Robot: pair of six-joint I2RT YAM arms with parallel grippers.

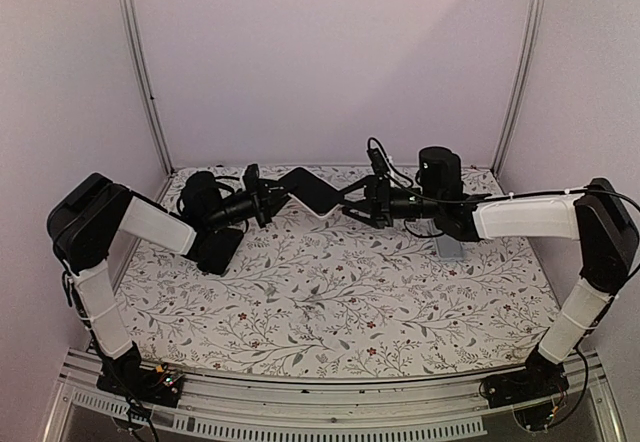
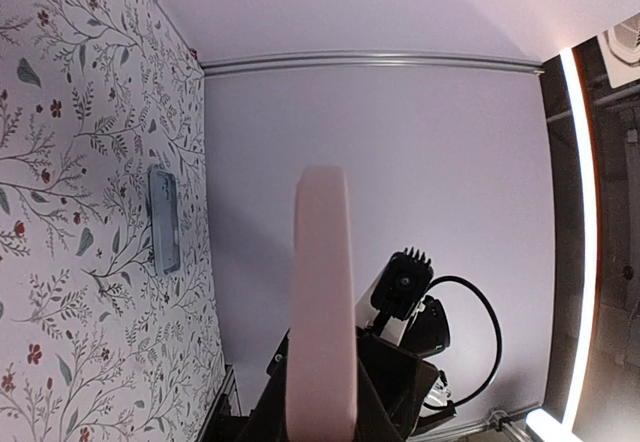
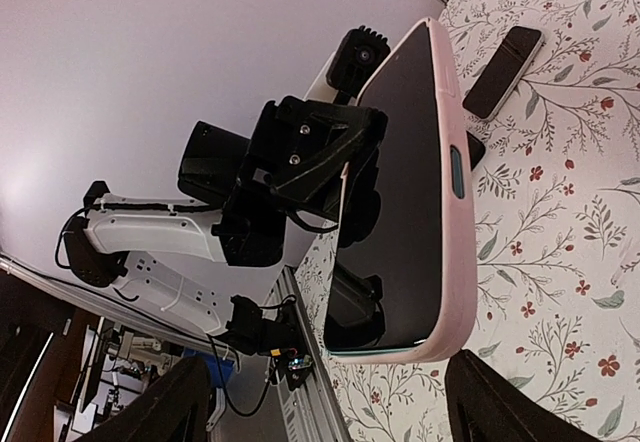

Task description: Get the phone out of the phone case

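Observation:
A phone (image 1: 309, 187) in a pink case (image 3: 453, 272) hangs in the air at the middle, dark screen showing, with my left gripper (image 1: 280, 190) shut on it at one end. In the left wrist view the pink case (image 2: 321, 302) fills the centre, seen edge-on. My right gripper (image 1: 358, 202) stands open beside the phone's other end. In the right wrist view its two fingers frame the lower end of the cased phone from below, with nothing clearly held between them.
A dark phone lies on the floral table at the left, partly under the left arm. A pale phone-like item (image 1: 449, 249) lies at the right. The table's front and middle (image 1: 330, 312) are clear.

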